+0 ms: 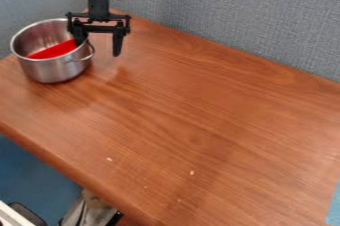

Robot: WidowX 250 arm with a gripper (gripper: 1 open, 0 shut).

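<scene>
A steel pot with a red object inside stands at the left of the wooden table. My black gripper is at the pot's right rim, its fingers spread apart, one over the rim or just inside it and the other outside, above the table. Whether it touches the pot, I cannot tell.
The wooden table is bare to the right and in front. Grey padded walls bound it at the back. A blue floor and some cabling show beyond the near left edge.
</scene>
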